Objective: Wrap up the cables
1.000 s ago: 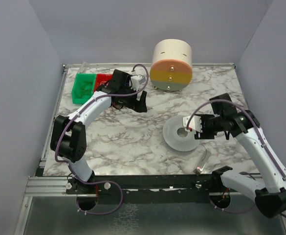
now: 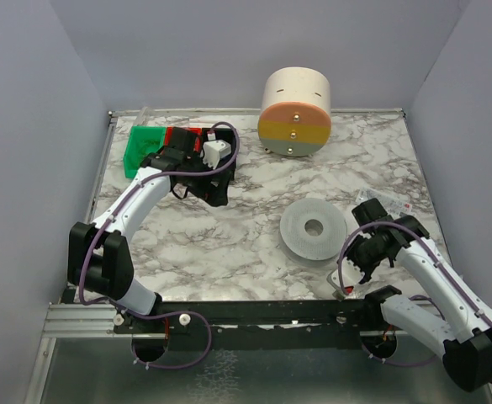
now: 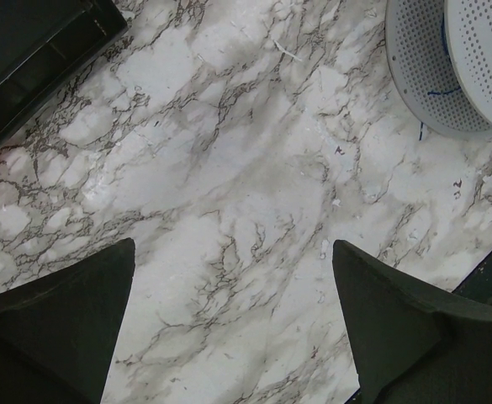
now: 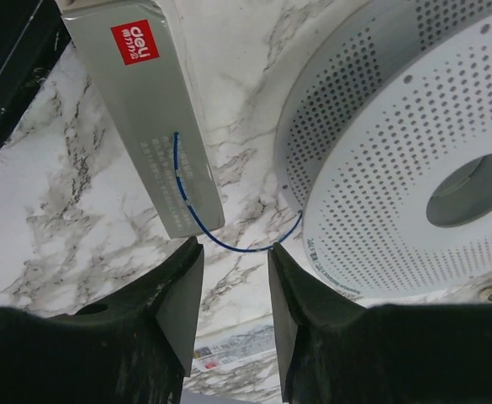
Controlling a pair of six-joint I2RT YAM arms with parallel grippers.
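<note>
A grey cable spool [image 2: 302, 229] with perforated flanges lies at the middle right of the table. In the right wrist view a blue cable [image 4: 246, 249] loops out from the spool [image 4: 368, 215] onto a grey deli box [image 4: 136, 109]. My right gripper is over the loose cable, its fingertips apart; whether the cable is between them or just below, I cannot tell. My left gripper is open over bare marble left of the spool, nothing between its fingers.
Green [image 2: 142, 143] and red bins and a black bin stand at the back left. A white drum cabinet [image 2: 294, 109] with coloured drawers stands at the back middle. The table's centre is clear.
Over the last second my right gripper has moved down toward the front right, beside the spool. My left arm has drawn back to the left.
</note>
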